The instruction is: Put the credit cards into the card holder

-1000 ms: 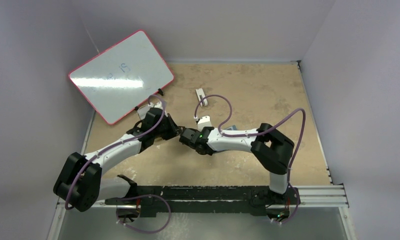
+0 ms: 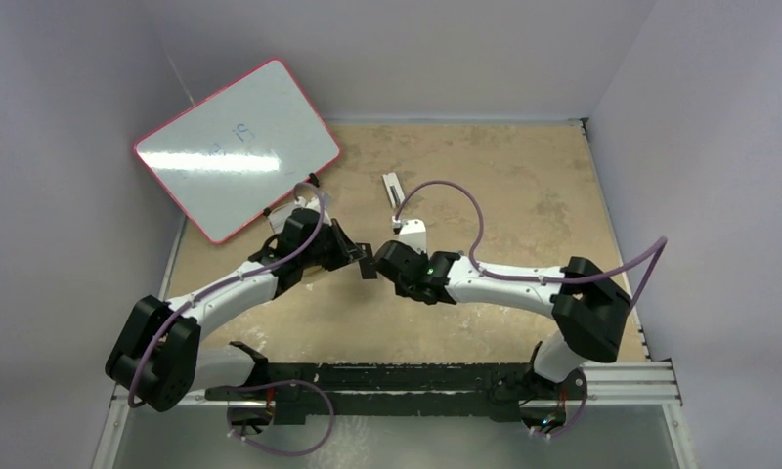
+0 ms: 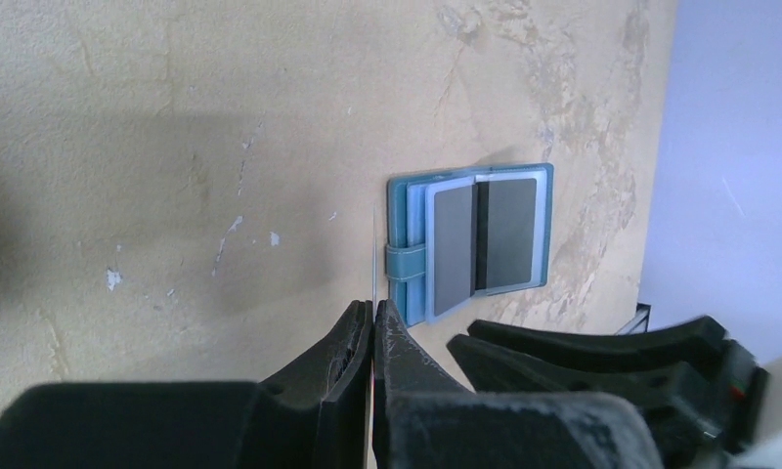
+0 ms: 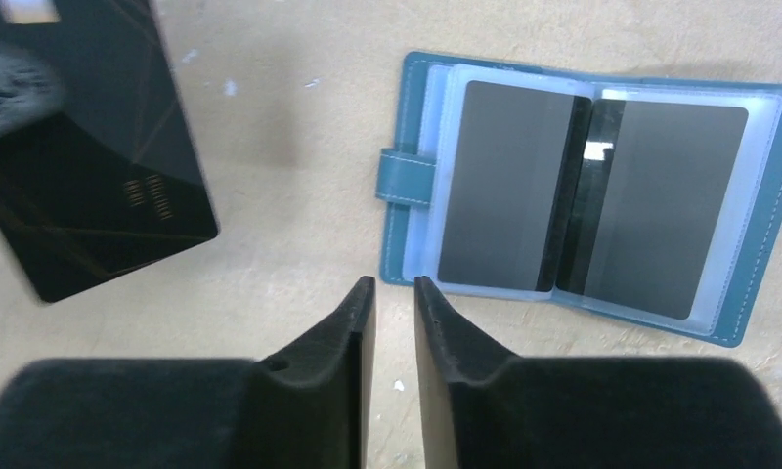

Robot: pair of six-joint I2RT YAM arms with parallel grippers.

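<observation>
A black credit card fills the upper left of the right wrist view. My left gripper is shut on that card, which in the left wrist view shows only as a thin upright line between the fingertips. On the table lies the opened blue card holder, its clear pockets showing dark grey panels; a strap sticks out at its left edge. My right gripper is part open near the holder's lower left corner, nothing between its fingers. From above, the right arm hides the holder.
A white device lies farther back on the table. The whiteboard stands at the back left behind the left arm. Both grippers are close together mid-table. Free table shows at the back right and along the front.
My right gripper has drawn away to the right from the left one, baring the black card between them.
</observation>
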